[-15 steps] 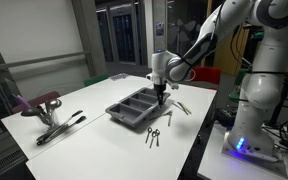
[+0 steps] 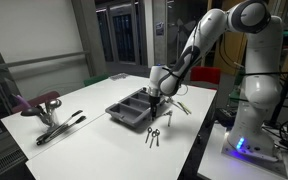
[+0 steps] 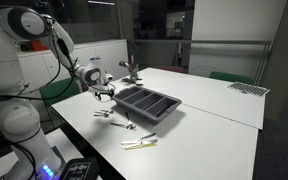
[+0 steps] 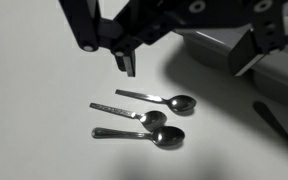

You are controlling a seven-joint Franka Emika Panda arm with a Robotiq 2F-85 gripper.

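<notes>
My gripper stands open above the white table, its two dark fingers apart and nothing between them. Below it in the wrist view lie three metal spoons: an upper one [image 4: 182, 103], a middle one [image 4: 153, 118] and a lower one [image 4: 168, 137]. They rest side by side, bowls toward the right. A grey compartmented tray [image 2: 127, 116] stands close by; the gripper [image 3: 105, 92] hangs near its edge in the second exterior view. Part of the tray wall [image 4: 274, 75] shows at the wrist view's upper right.
A utensil holder [image 2: 52, 117] stands at the far left, with dark utensils [image 2: 64, 130] beside it. More cutlery [image 3: 139, 145] lies in front of the tray in the second exterior view. A dark handle [image 4: 278, 128] shows near the wrist view's right edge. Broad table areas are clear.
The arm has come down and slightly left in the first exterior view, bringing the gripper lower beside the tray. The tray and cutlery have not visibly moved.
</notes>
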